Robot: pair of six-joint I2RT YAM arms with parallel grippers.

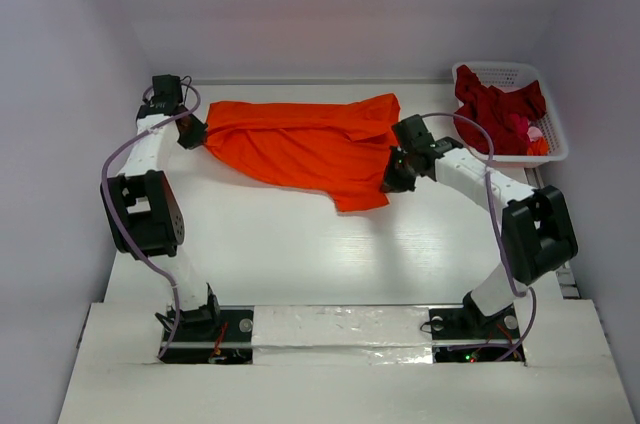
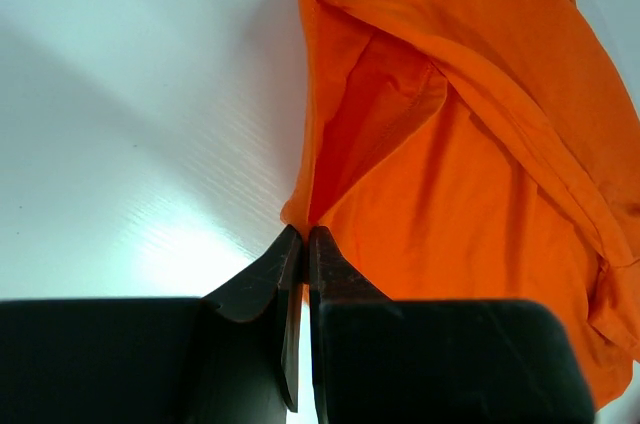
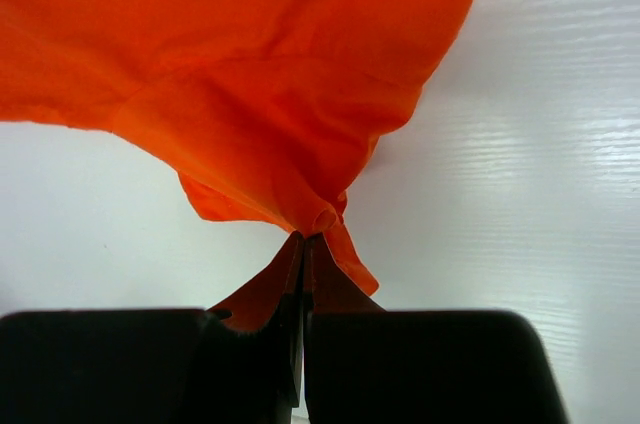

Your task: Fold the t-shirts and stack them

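Note:
An orange-red t-shirt point(image 1: 300, 149) lies spread, partly doubled over, across the back of the white table. My left gripper point(image 1: 203, 140) is at its left end; in the left wrist view the fingers are shut on a pinched edge of the cloth point(image 2: 312, 144). At the shirt's right front corner is my right gripper point(image 1: 391, 186), and in the right wrist view its fingertips are shut on a bunched bit of the fabric point(image 3: 290, 164). A small flap of cloth hangs just past those tips. A loose fold runs along the back of the shirt.
A white basket point(image 1: 556, 136) at the back right holds dark red cloth point(image 1: 495, 109) along with pink and orange pieces. The front half of the table point(image 1: 290, 254) is bare.

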